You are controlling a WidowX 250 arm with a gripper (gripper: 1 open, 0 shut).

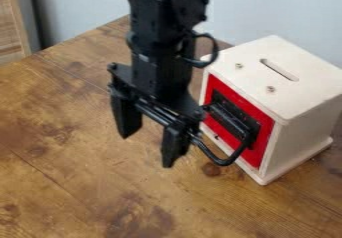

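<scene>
My black gripper (151,132) hangs over the wooden table, left of a pale wooden box (274,82). Its two fingers stand wide apart, with nothing seen between them. The box has a red front panel (217,89) holding a black fitting (234,117), with a black bar handle that loops out from it. The top of the box has a slot and screws.
The table (67,172) is bare to the left and in front. A pale wall stands behind, and a wooden panel (11,22) is at the far left edge.
</scene>
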